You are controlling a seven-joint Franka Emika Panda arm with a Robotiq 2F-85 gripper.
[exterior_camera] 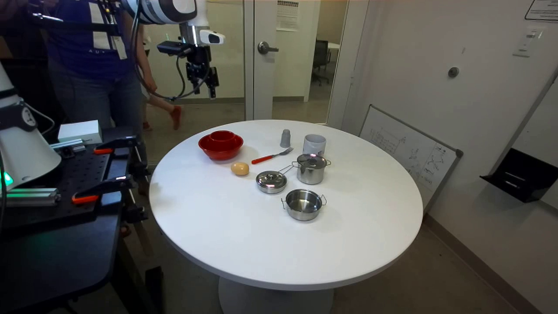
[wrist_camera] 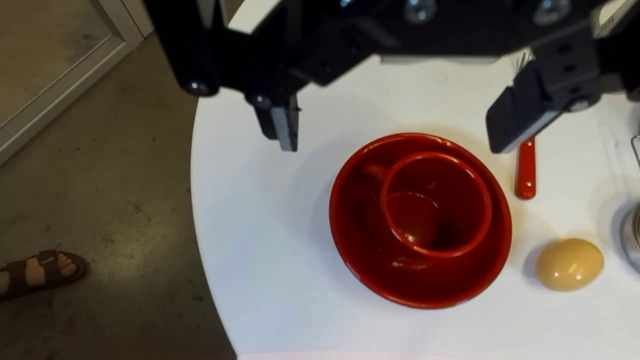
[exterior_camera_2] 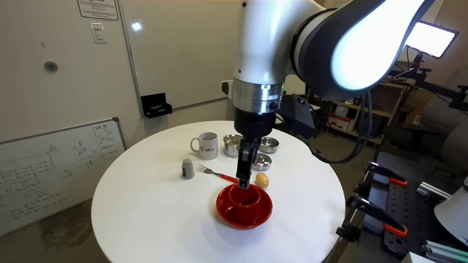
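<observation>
My gripper is open and empty, its two fingers wide apart in the wrist view. It hangs above the table's far-left part in exterior view 1, well clear of the tabletop. Below it a red cup (wrist_camera: 480,201) stands inside a red bowl (wrist_camera: 363,252); the cup's handle points toward the bowl's rim. In exterior view 2 the gripper (exterior_camera_2: 244,186) overlaps the cup's far rim from this angle. A yellow-brown egg-shaped object (wrist_camera: 568,264) lies beside the bowl, and a fork with a red handle (wrist_camera: 526,171) is near it.
On the white table (exterior_camera: 225,235) stand a grey shaker (exterior_camera: 285,138), a mug (exterior_camera: 314,143), a lidded pot (exterior_camera: 311,172), a shallow lidded pan (exterior_camera: 271,181) and an open steel pot (exterior_camera: 303,204). The table's front half is mostly free.
</observation>
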